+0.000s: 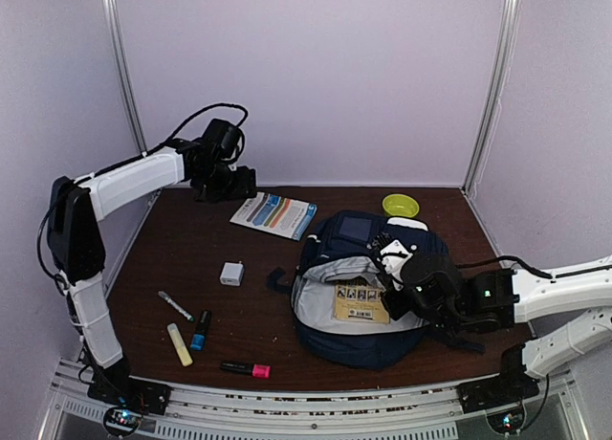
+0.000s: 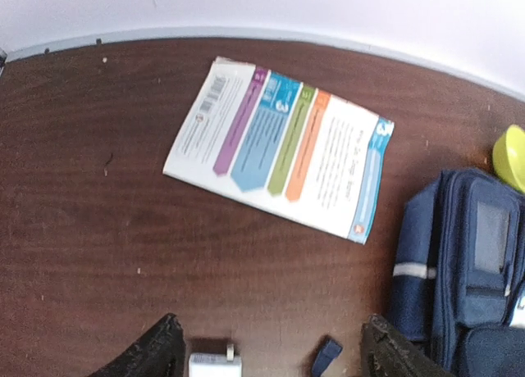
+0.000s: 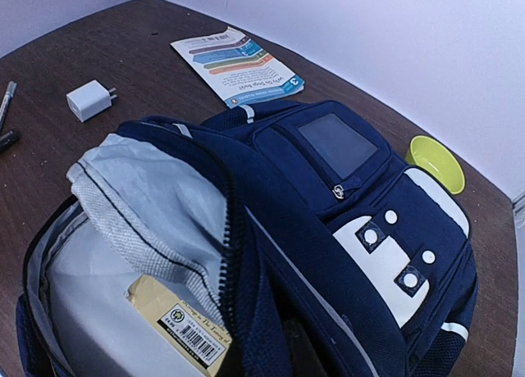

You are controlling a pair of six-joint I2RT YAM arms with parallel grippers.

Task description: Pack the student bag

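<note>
The navy backpack [image 1: 349, 349] lies on the table with its grey-lined main pocket gaping toward the front. Inside it rests a tan book [image 1: 360, 304], partly covered by the flap in the top view. My right gripper [image 1: 390, 292] is shut on the zippered edge of the bag's flap [image 3: 246, 270], which fills the lower middle of the right wrist view. Up at the back left, my left gripper is open and empty above the table. Beyond it a white workbook [image 2: 279, 147] with coloured stripes lies flat near the back wall.
On the left side lie a white charger [image 1: 231, 274], a pen [image 1: 175, 306], a glue stick [image 1: 180, 345], a blue-tipped marker [image 1: 200, 331] and a pink-tipped marker [image 1: 246, 369]. Behind the bag sits a yellow-green bowl [image 1: 401, 206]. The left-middle tabletop is mostly clear.
</note>
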